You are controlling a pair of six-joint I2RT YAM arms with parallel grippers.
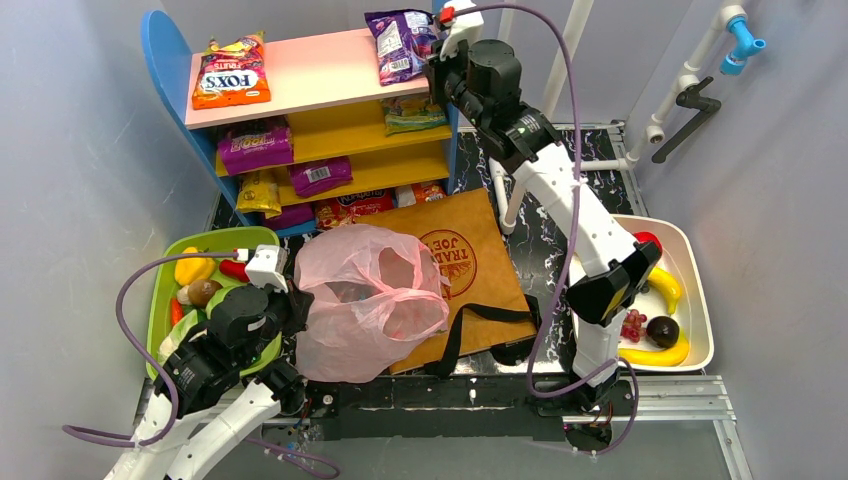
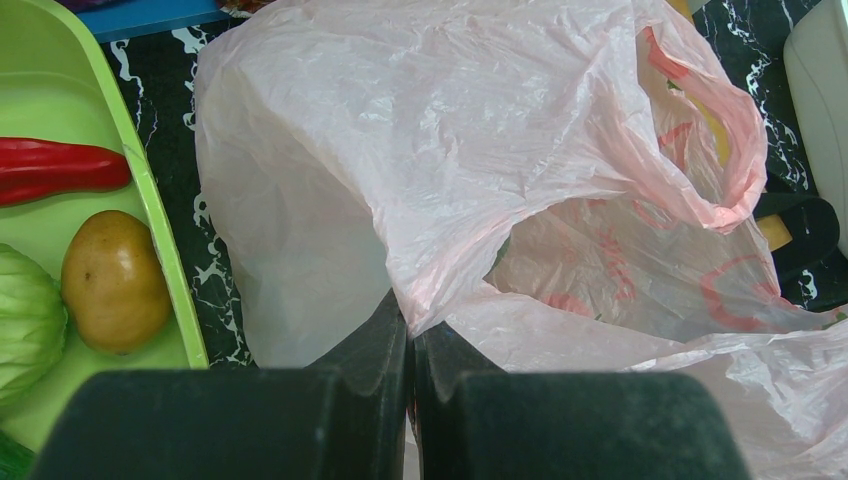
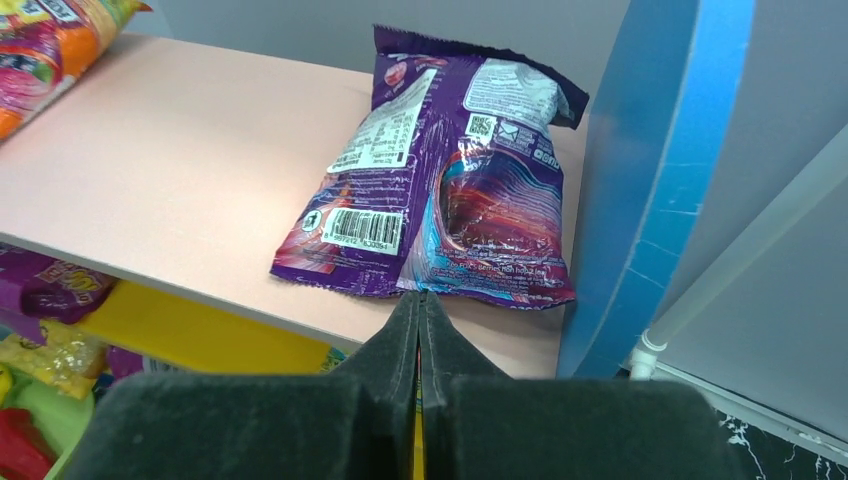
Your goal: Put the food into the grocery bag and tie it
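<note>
A translucent pink plastic bag [image 1: 340,270] stands on the brown bag, its handle loops drawn up over the opening. In the left wrist view, my left gripper is shut on a gathered edge of this plastic bag [image 2: 440,140]. On the shelf unit's pink top, a purple snack packet [image 3: 460,190] lies near the blue side panel. My right gripper is shut at the packet's near edge, with nothing visible between its fingers; whether it touches the packet I cannot tell. An orange Fox's packet [image 1: 232,75] lies at the left of the same shelf.
More snack packets fill the yellow lower shelves [image 1: 345,135]. A green basin [image 1: 160,290] of vegetables stands left, and a white basin [image 1: 700,300] of fruit right. The brown bag [image 1: 490,270] lies flat beneath the plastic bag. The top shelf's middle is clear.
</note>
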